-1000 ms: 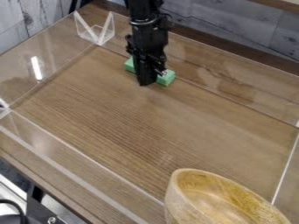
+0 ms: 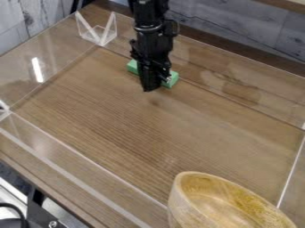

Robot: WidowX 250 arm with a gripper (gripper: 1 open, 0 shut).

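Note:
My black gripper (image 2: pixel 149 78) reaches down from the top centre of the camera view over a green object (image 2: pixel 168 77), which lies on the wooden table (image 2: pixel 119 142). The fingers are at or just beside the green object and partly overlap it; whether they are open or shut on it cannot be made out.
A large cream-yellow bowl (image 2: pixel 220 205) stands at the bottom right. Clear plastic pieces sit at the upper left and left edge. Black cables lie in the lower left corner. The middle and right of the table are otherwise clear.
My gripper has shifted very slightly; otherwise little visibly differs.

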